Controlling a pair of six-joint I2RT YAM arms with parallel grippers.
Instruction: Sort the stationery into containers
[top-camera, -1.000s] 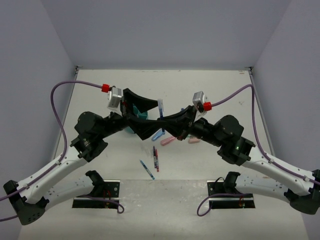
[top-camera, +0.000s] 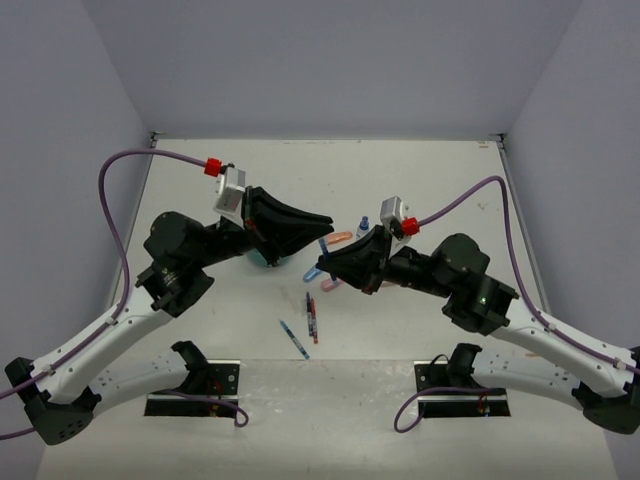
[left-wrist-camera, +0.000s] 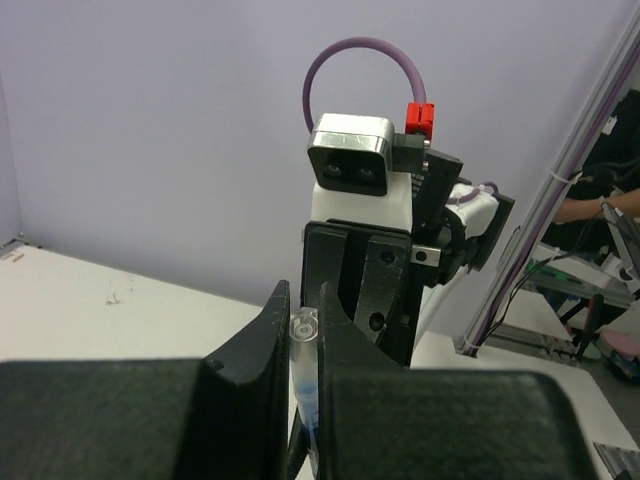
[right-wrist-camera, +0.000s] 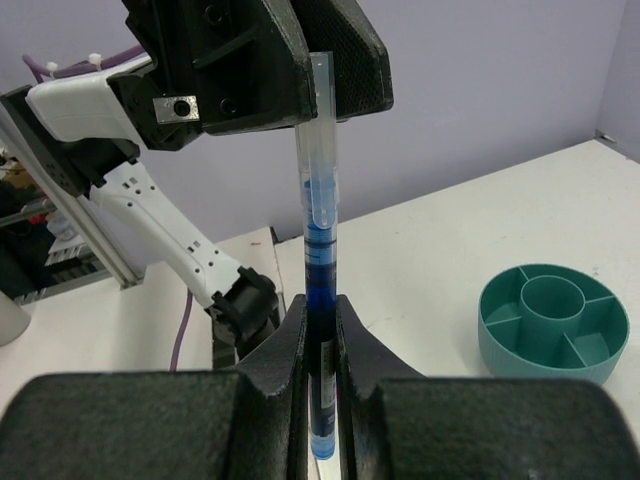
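A blue marker (right-wrist-camera: 320, 235) with a clear cap stands roughly upright in the air between my two arms. My left gripper is shut on its clear capped end. Lower down, around the blue barrel, my right gripper is also shut on it. From above, only a short blue piece of the marker (top-camera: 324, 246) shows beside the dark fingers. A round teal organizer (right-wrist-camera: 540, 362) with several compartments stands on the table; its visible compartments look empty in the right wrist view. The left arm covers most of it from above.
Several pens (top-camera: 312, 318) lie at the table's front middle, with a blue pen (top-camera: 295, 340) slanting beside them. Under the grippers are an orange item (top-camera: 340, 237), a pink item (top-camera: 332, 285) and a small blue bottle (top-camera: 363, 226). The table's back is clear.
My left gripper was open and has closed on the marker's capped end. The right gripper, holding the marker, has shifted slightly towards the front.
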